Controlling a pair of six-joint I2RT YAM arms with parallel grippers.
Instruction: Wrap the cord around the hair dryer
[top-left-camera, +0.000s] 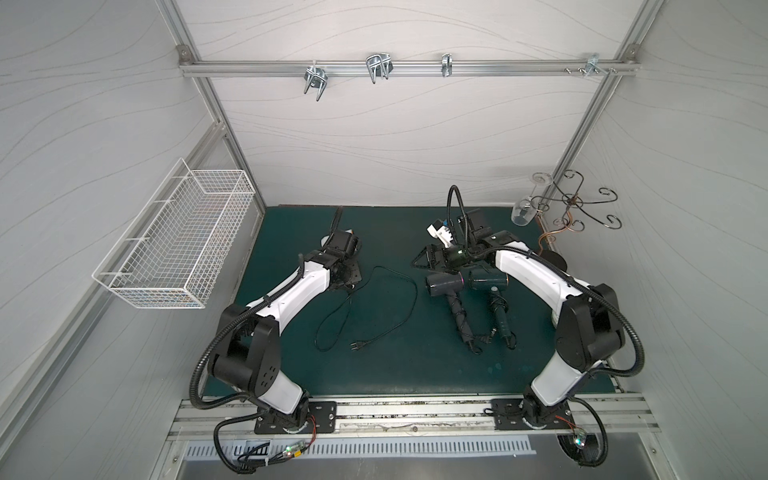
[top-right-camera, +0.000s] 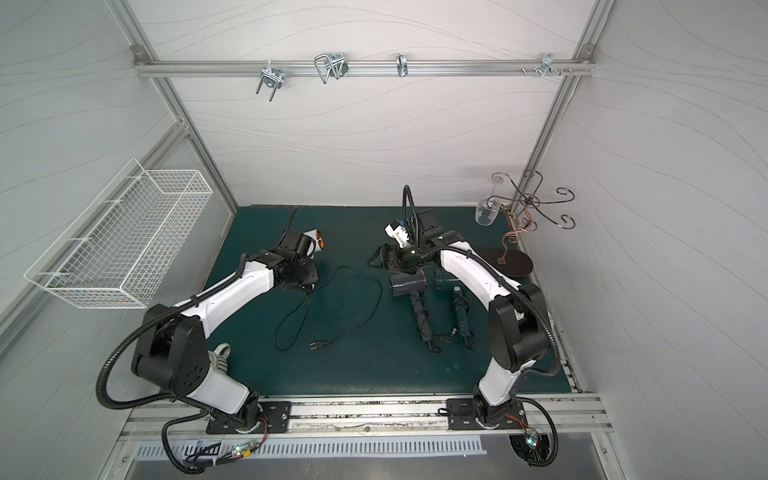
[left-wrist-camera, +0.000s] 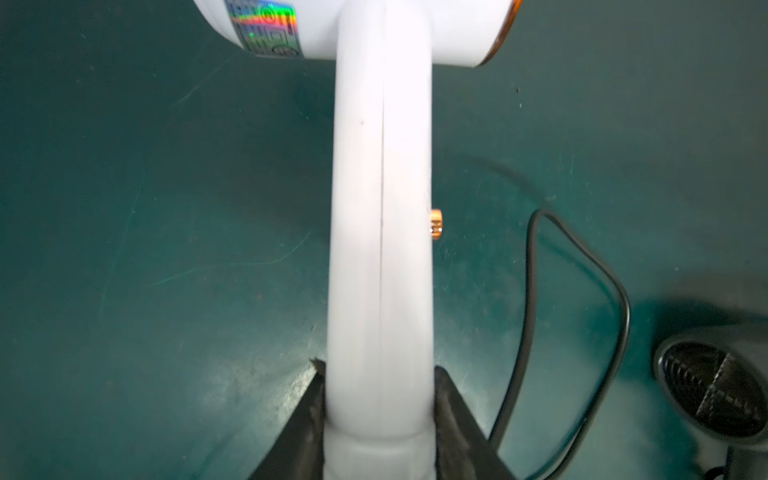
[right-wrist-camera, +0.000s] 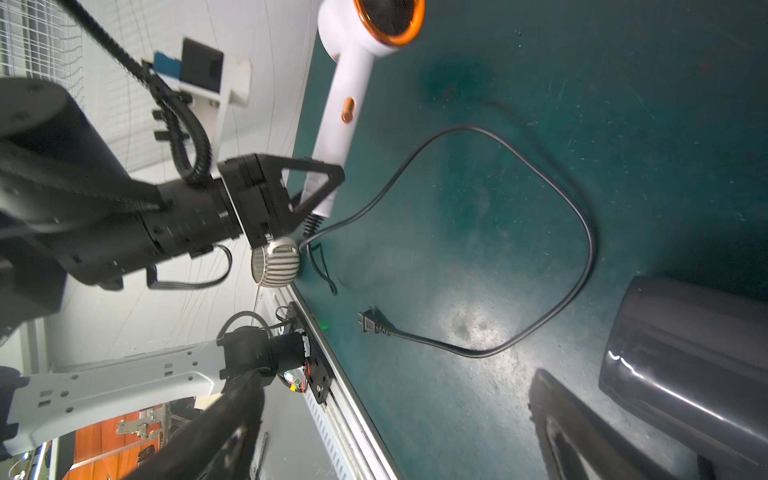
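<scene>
A white hair dryer with orange trim (right-wrist-camera: 364, 44) has its handle (left-wrist-camera: 380, 224) gripped by my left gripper, which is shut on it; from the top views the arm largely hides the dryer. Its black cord (right-wrist-camera: 580, 216) leaves the handle's end and lies in a loose loop on the table, the plug (right-wrist-camera: 373, 321) toward the front. My right gripper is open and empty, held above and to the right of the cord, close over the dark hair dryers.
Two dark hair dryers (top-left-camera: 444, 284) (top-left-camera: 498, 312) lie right of center on the green table (top-left-camera: 392, 232). A metal stand (top-right-camera: 524, 220) is at the back right, a wire basket (top-left-camera: 180, 240) on the left wall, and a striped cup (right-wrist-camera: 276, 264) at the front left.
</scene>
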